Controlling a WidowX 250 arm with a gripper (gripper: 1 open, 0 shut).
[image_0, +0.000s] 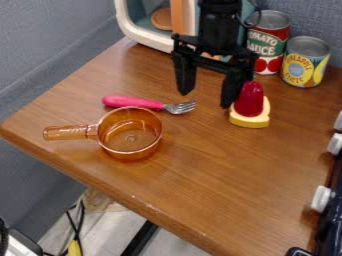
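Observation:
My black gripper (207, 82) hangs over the back middle of the wooden table (201, 200), open, with nothing seen between its fingers. Its right finger is close beside a red object (250, 100) standing on a yellow base (249, 120); whether they touch I cannot tell. A pink-handled fork (134, 103) lies left of the gripper. An amber transparent pan (128, 150) sits at the front left, handle pointing left.
A tomato sauce can (267, 40) and a yellow can (303, 70) stand at the back right. A pale teal toy microwave, its door shut, is at the back. A dark object with white knobs (327, 220) lines the right edge.

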